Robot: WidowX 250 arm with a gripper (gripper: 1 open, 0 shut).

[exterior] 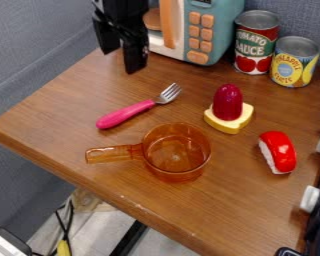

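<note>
My black gripper (120,51) hangs at the top left, beside the toy microwave (200,32) with its orange buttons; whether its fingers are open or shut is hard to tell. A pink-handled fork (124,113) lies left of centre, above a transparent amber pan (175,157). Right of them are a red upright piece on a yellow base (228,108) and a red-and-white piece (280,152).
Two cans, a red one (255,42) and a yellow one (294,63), stand at the back right. A dark appliance with white knobs (314,220) lines the right edge. The left part of the table (63,125) is otherwise clear.
</note>
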